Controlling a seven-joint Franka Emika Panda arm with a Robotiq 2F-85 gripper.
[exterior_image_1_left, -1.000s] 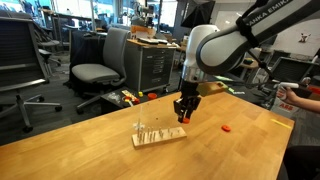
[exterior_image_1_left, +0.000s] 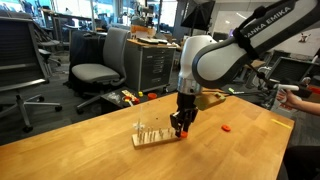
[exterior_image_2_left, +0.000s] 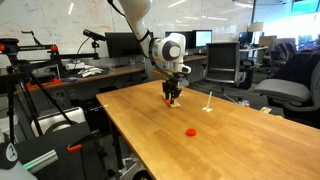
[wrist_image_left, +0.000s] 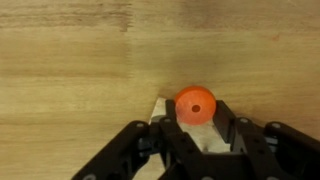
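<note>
An orange-red round piece (wrist_image_left: 195, 105) sits between the fingertips of my gripper, which is shut on it. In exterior view 1 my gripper (exterior_image_1_left: 184, 127) is low at the right end of a pale wooden board with upright pegs (exterior_image_1_left: 155, 139). The round piece (exterior_image_1_left: 183, 135) shows just below the fingers there. Part of a pale block (wrist_image_left: 159, 107) shows under the gripper in the wrist view. Whether the piece touches the board or a peg, I cannot tell.
A second red piece (exterior_image_1_left: 226, 128) lies loose on the wooden table (exterior_image_1_left: 80, 150), right of the gripper. Several small coloured items (exterior_image_1_left: 130, 98) lie near the table's back edge. An office chair (exterior_image_1_left: 103, 72) stands behind. The table's left side is clear.
Over the last second my gripper has come down with the orange-red piece, from above the board to its right end. The board has not visibly moved.
</note>
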